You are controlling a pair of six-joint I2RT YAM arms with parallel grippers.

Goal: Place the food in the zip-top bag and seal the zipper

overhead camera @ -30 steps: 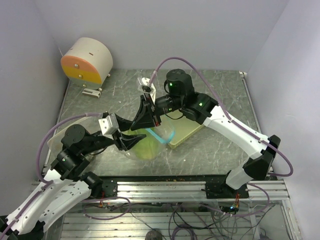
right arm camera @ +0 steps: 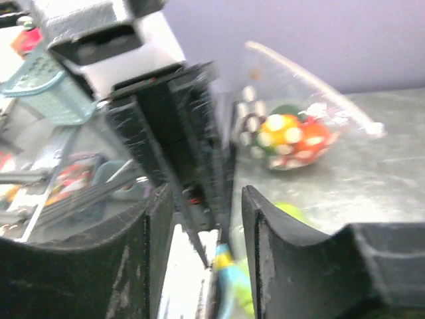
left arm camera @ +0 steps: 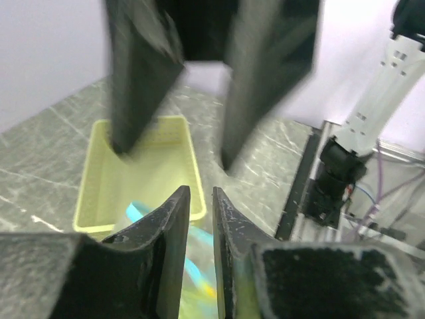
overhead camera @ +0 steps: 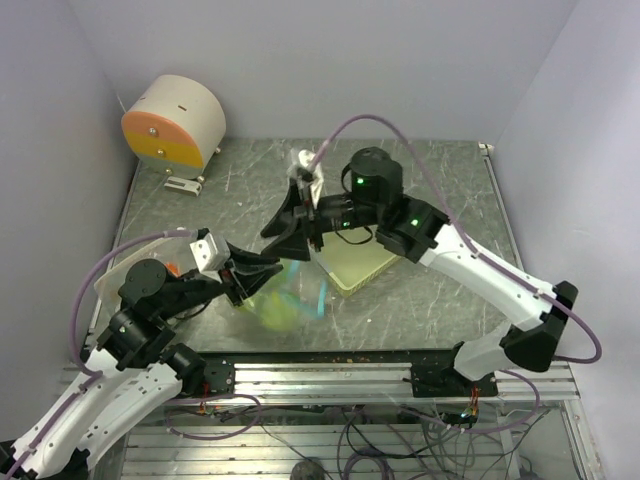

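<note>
A clear zip top bag with a blue zipper strip (overhead camera: 321, 298) appears as a blur below my grippers. Green food (overhead camera: 278, 312) shows through its film. My left gripper is slightly open, a narrow gap between its fingertips. The blue strip (left arm camera: 136, 212) lies beyond its fingers, apart from the tips. Above and close by, my right gripper stands open with a wider gap. Nothing shows pinched between its fingertips; the left gripper's dark fingers and the blurred blue-edged bag lie past them. How far the zipper is closed cannot be made out.
A pale yellow-green tray (overhead camera: 357, 262) sits partly under the right arm. Another clear container with orange, red and green food (right arm camera: 292, 139) rests at the left side. A white-and-orange bread box (overhead camera: 175, 125) stands at the back left. The table's right side is bare.
The right gripper has lifted slightly and moved apart from the left one. The bag, sharp a second ago with its blue strip by the fingers, is now blurred with motion below them.
</note>
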